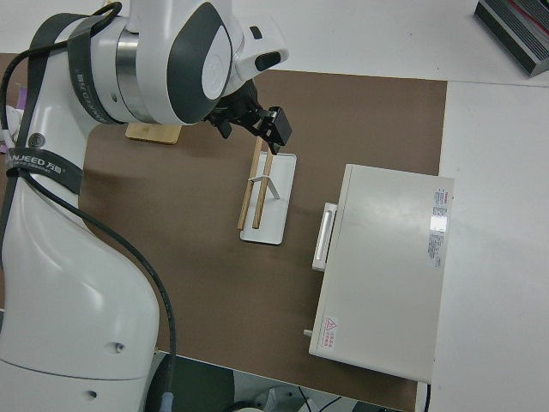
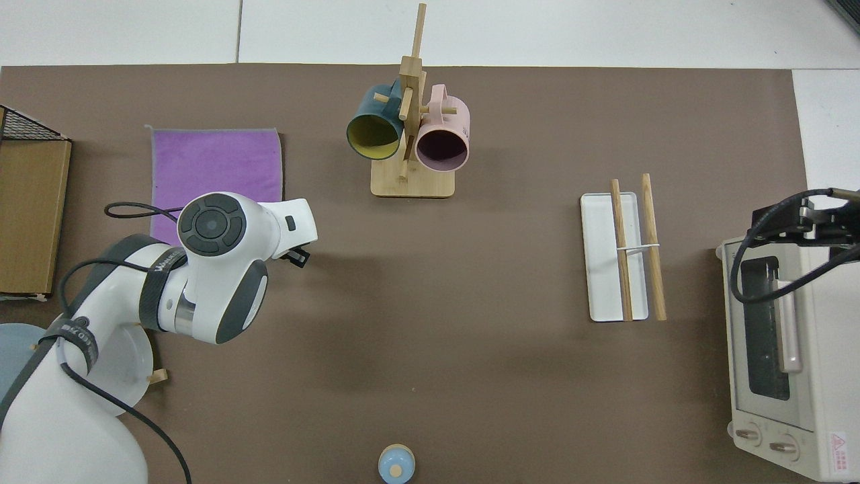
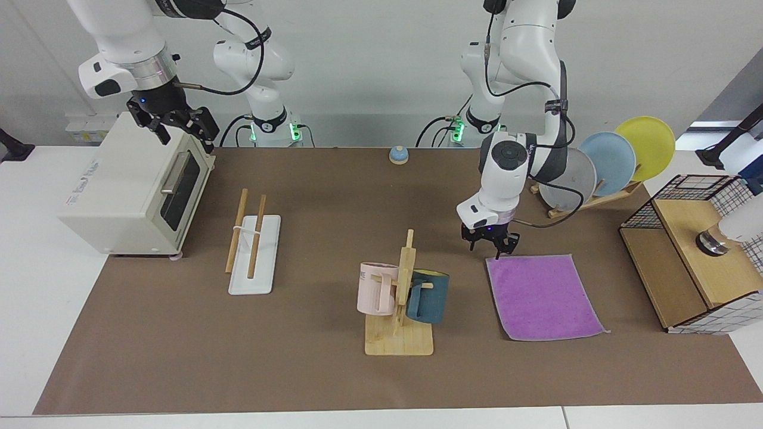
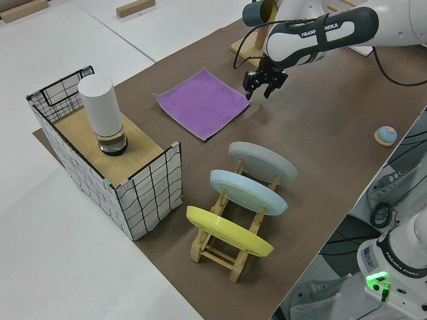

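Observation:
One arm's black gripper (image 3: 490, 239) hangs low beside the purple cloth (image 3: 543, 297), in front of the plate rack; in the top view only a bit of it (image 2: 298, 257) shows past the white housing. The other gripper (image 1: 266, 133) is above the toaster oven (image 1: 382, 266), near the white board with two wooden sticks (image 1: 274, 206). Whether either gripper is open or shut is hard to make out. A pink mug (image 2: 443, 137) and a teal mug (image 2: 375, 129) hang on a wooden tree.
A wire basket (image 4: 143, 203) with a white cylinder (image 4: 100, 107), a rack with yellow (image 4: 227, 230), blue and grey plates, and a small blue round object (image 2: 396, 464) stand around the mat. The mat's middle is clear.

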